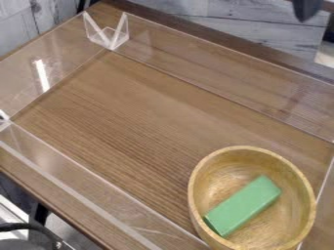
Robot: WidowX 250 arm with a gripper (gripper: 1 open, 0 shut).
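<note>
A round tan bowl [213, 179] sits at the lower right with a green block [244, 205] lying inside it. A dark, blurred shape enters at the top right edge, possibly part of my gripper; its fingers cannot be made out.
The wooden surface [131, 117] is mostly clear. Clear plastic pieces stand at the upper left corner and along the left edge. Dark cables show at the lower left, beyond the edge.
</note>
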